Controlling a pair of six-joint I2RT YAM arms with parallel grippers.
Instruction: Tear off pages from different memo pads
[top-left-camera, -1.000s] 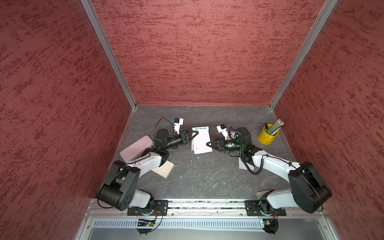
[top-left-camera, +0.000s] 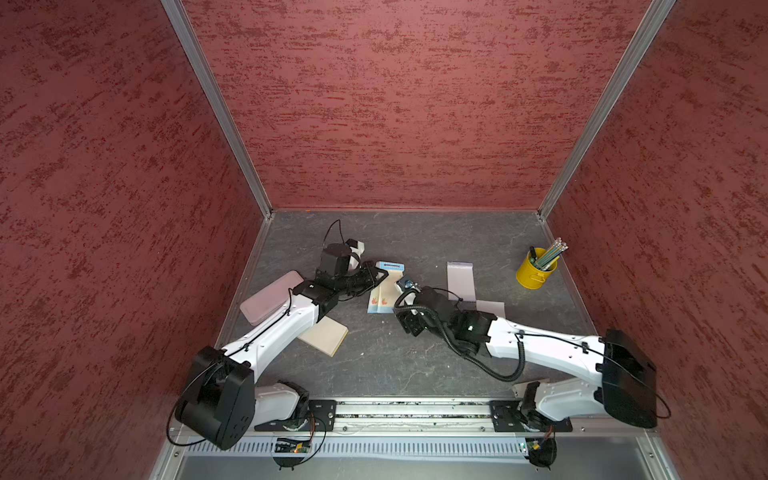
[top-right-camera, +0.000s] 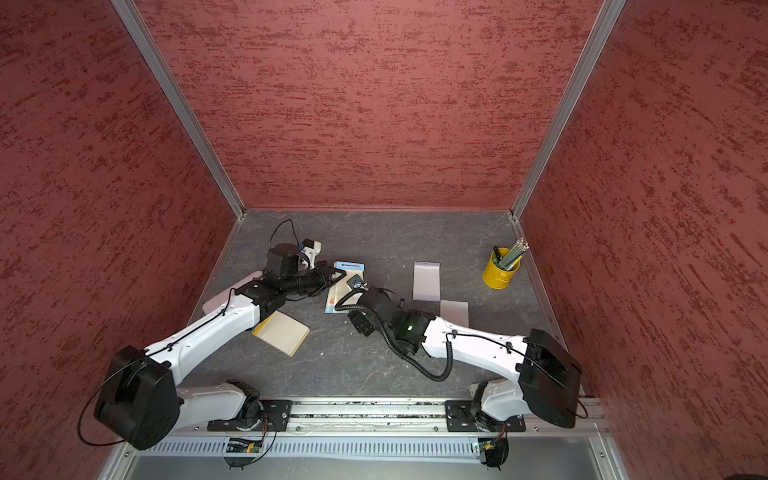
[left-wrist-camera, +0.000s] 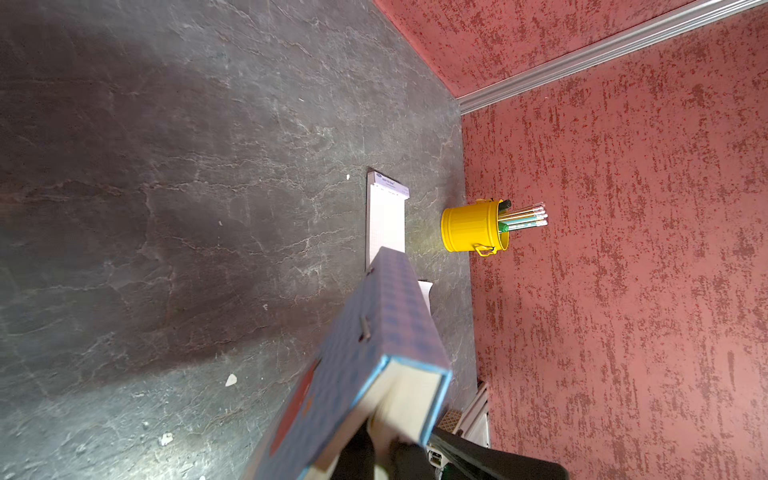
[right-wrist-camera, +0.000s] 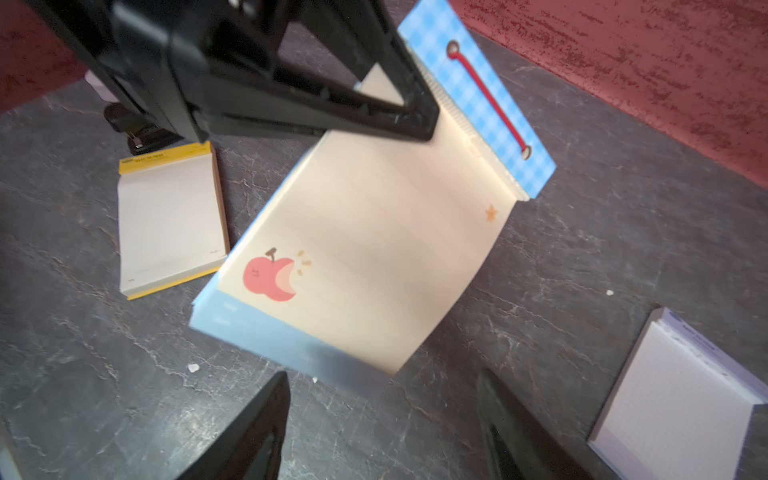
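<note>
A light-blue checked memo pad with apple-printed cream pages is held in the air by my left gripper (top-left-camera: 379, 273), which is shut on its side; in the left wrist view the pad's checked back (left-wrist-camera: 368, 336) faces the camera. My right gripper is below and in front of the pad's lower edge, fingers apart with nothing seen between them. A white pad with a lilac top (top-left-camera: 461, 281) lies at the middle right, another white pad (top-right-camera: 453, 314) nearer. A cream pad with yellow edge (top-left-camera: 323, 335) lies front left.
A pink case (top-left-camera: 269, 300) lies at the left. A yellow bucket of pencils (top-left-camera: 531, 273) stands at the far right. The back middle of the grey table is clear, as is the front middle.
My right gripper has let go of the pad's edge and swung left and toward the front, below the pad. The pad and my left gripper have shifted slightly left.
</note>
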